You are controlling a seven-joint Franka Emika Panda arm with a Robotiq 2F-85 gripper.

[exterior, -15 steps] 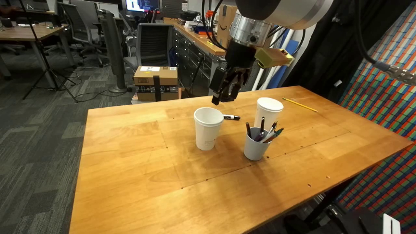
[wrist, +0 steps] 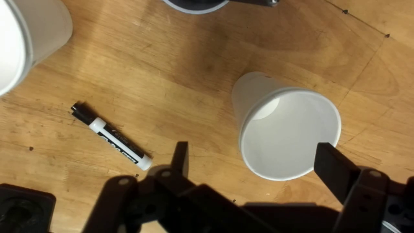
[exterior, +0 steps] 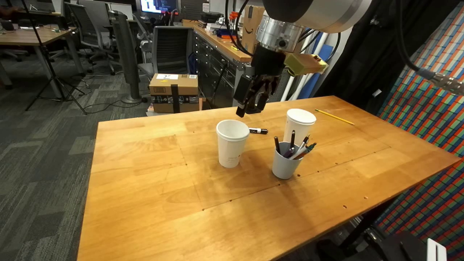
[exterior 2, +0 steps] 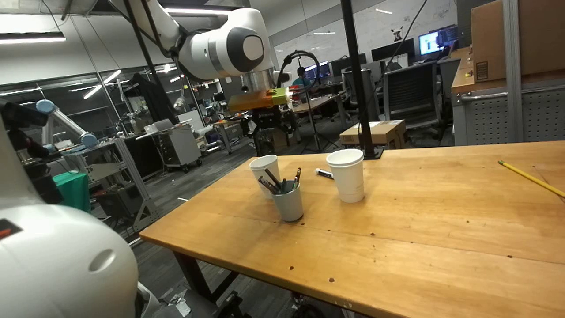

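Observation:
My gripper hangs above the table, its two fingers wide apart with nothing between them. In the wrist view a white paper cup (wrist: 287, 139) stands upright below, partly behind the right finger; it looks empty. A black-and-white marker (wrist: 116, 141) lies to the left of the gripper on the wood. Another white cup (wrist: 46, 31) shows at the upper left. In exterior view 1 a grey holder (exterior: 285, 166) full of several pens stands nearer the camera, between the two cups.
A yellow pencil (exterior: 335, 116) lies alone toward the table's far right edge. Large parts of the wooden table (exterior: 152, 208) are bare. The pens (exterior 2: 275, 183) poke up above the holder's rim, close to one cup.

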